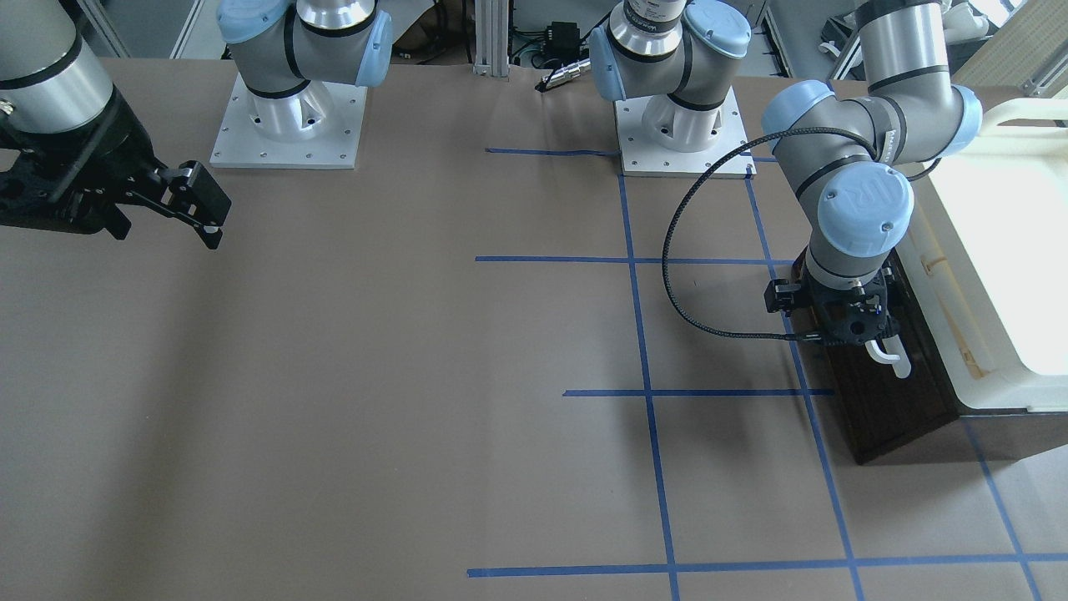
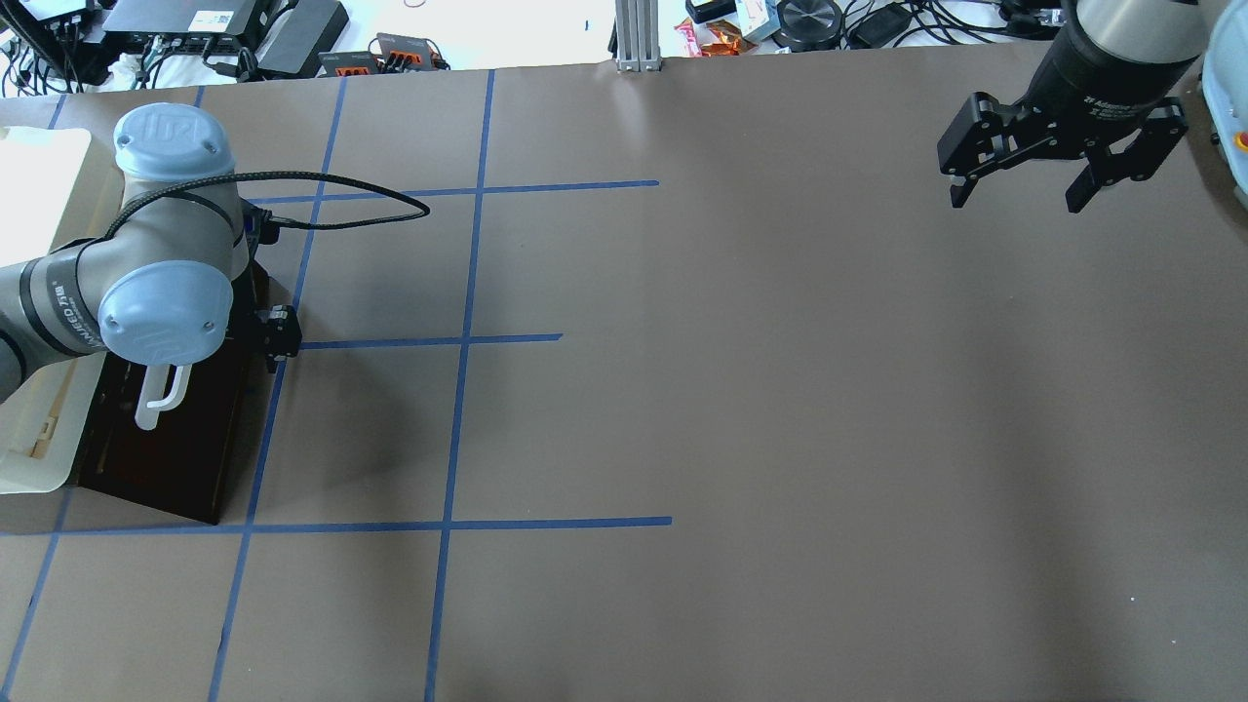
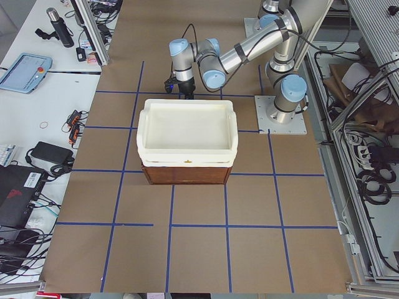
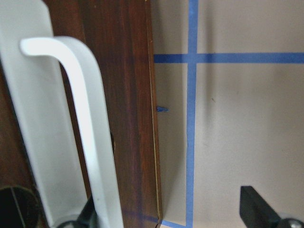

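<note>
A dark wooden box (image 1: 881, 401) with a white tray (image 3: 187, 131) on top stands on the table. On its side is a white handle (image 4: 97, 133), also seen below the arm in the front view. My gripper (image 1: 831, 305) is at this side face. In the left wrist view one dark finger is at the handle's lower end, partly hidden, and the other finger (image 4: 256, 209) stands apart over the floor beside the box, so the gripper looks open.
Other arms stand at the back, and a second black gripper (image 2: 1059, 152) hangs over the far side of the table from the box. The taped middle of the table (image 1: 420, 381) is clear.
</note>
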